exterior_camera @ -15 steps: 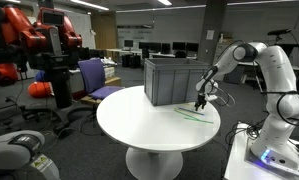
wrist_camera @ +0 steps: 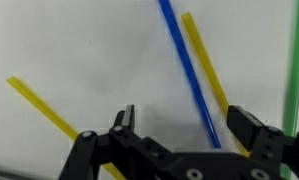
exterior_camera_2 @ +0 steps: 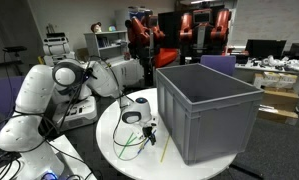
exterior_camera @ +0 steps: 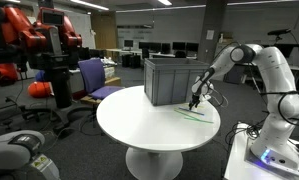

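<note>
In the wrist view my gripper stands open, its two dark fingers wide apart over the white tabletop. A blue stick [wrist_camera: 188, 70] runs lengthwise between them and passes under the gripper's lower part. Close beside it on the right is a yellow stick [wrist_camera: 204, 55], partly hidden by the right finger. Farther right lies a green stick [wrist_camera: 296, 70]. Another yellow stick [wrist_camera: 44, 108] slants outside the left finger. Exterior view 2 has the gripper [exterior_camera_2: 152, 138] low near the tabletop, close to a yellow stick [exterior_camera_2: 165, 149].
A large grey bin [exterior_camera_2: 204, 120] stands on the round white table [exterior_camera: 139, 125], right behind the work area. Green sticks [exterior_camera: 192, 119] lie on the near side of the arm. In exterior view 1 the table's left side is clear.
In exterior view 1 the gripper has shifted slightly left, toward the table's middle.
</note>
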